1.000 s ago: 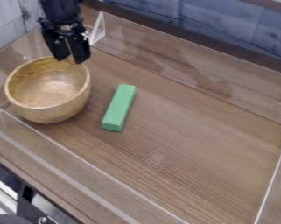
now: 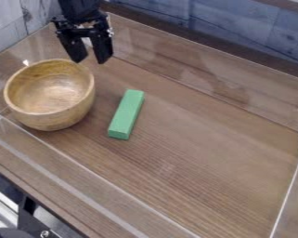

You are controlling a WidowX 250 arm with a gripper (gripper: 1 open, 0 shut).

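Observation:
My black gripper (image 2: 88, 54) hangs at the top left in the camera view, above and behind a round wooden bowl (image 2: 49, 93), its fingers apart with nothing seen between them. A green rectangular block (image 2: 126, 114) lies flat on the wooden table to the right of the bowl.
The table (image 2: 207, 139) is bare across its right and front parts. Its edges show at the far right and lower left, with dark space beyond the lower left.
My gripper has moved right and very slightly up in the view, away from the bowl. The bowl and green block look unmoved.

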